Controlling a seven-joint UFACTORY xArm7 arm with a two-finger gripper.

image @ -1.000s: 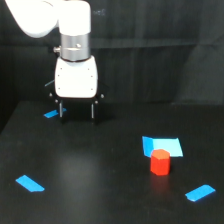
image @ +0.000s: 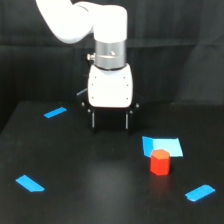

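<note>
A small red block (image: 160, 162) rests on the dark table at the right. Just behind it, and partly covered by it, lies a flat light-blue patch (image: 170, 148) with a deeper blue part at its left. My gripper (image: 110, 122) hangs pointing down, left of the block and farther back. Its two thin dark fingers stand wide apart, and only the dark background shows between them. A clear gap separates the gripper from both the block and the patch.
Blue strips lie flat on the table at the back left (image: 56, 112), front left (image: 30, 184) and front right (image: 201, 192). The dark table (image: 95, 175) is bare through its middle. A black curtain (image: 180, 60) hangs behind.
The arm has moved to the right and a little lower in the view, and the back-left strip now shows more fully. The gripper remains open. Block and patch have not moved.
</note>
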